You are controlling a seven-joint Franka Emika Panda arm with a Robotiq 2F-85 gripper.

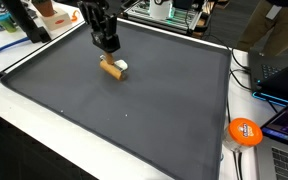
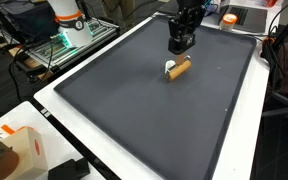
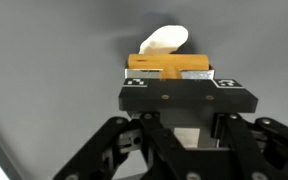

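A wooden, orange-brown cylinder (image 1: 112, 69) lies crosswise beneath my gripper (image 1: 110, 53), close to the dark tabletop. In the wrist view, a short stem of the same colour runs from the wooden cylinder (image 3: 169, 62) up between the fingers, and my gripper is shut on it. Right beside the cylinder is a small white piece (image 3: 165, 40), rounded and flat-looking. The second exterior view shows the white piece (image 2: 170, 66) to the left of the cylinder (image 2: 178, 72). Whether the two touch cannot be told.
The dark grey tabletop (image 1: 164, 115) is clear across its middle and front. An orange-topped round device (image 1: 245, 131) stands on the white edge at the right. A laptop (image 1: 278, 80) and cables lie beyond that edge.
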